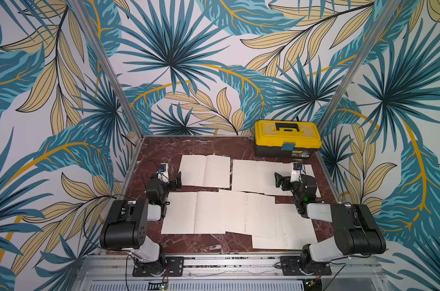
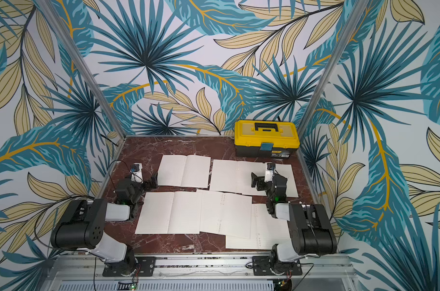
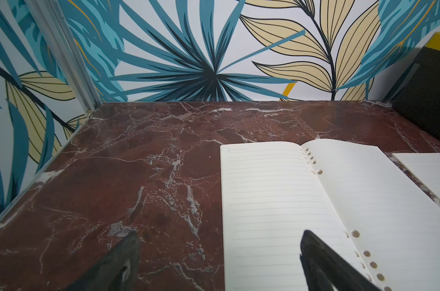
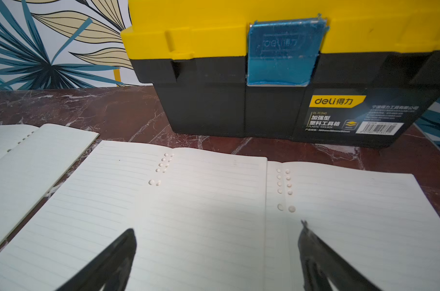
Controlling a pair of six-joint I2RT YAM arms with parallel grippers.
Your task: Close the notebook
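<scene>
Several notebooks lie open and flat on the table. At the back left is one open notebook (image 1: 193, 170); to its right lies another (image 1: 245, 175), overlapping a further open notebook (image 4: 355, 203) by the toolbox. The front row holds a left notebook (image 1: 178, 213), a middle one (image 1: 249, 213) and a right one (image 1: 297, 223), partly overlapping. My left gripper is open, beside the left edge of the back left notebook. My right gripper stands open above the back right notebooks. Nothing is between either gripper's fingers.
A yellow and black toolbox (image 1: 288, 137) stands at the back right, just behind the notebooks. Bare dark red marble table (image 3: 132, 184) shows at the back left. A metal post (image 3: 67, 53) rises near the left rear corner.
</scene>
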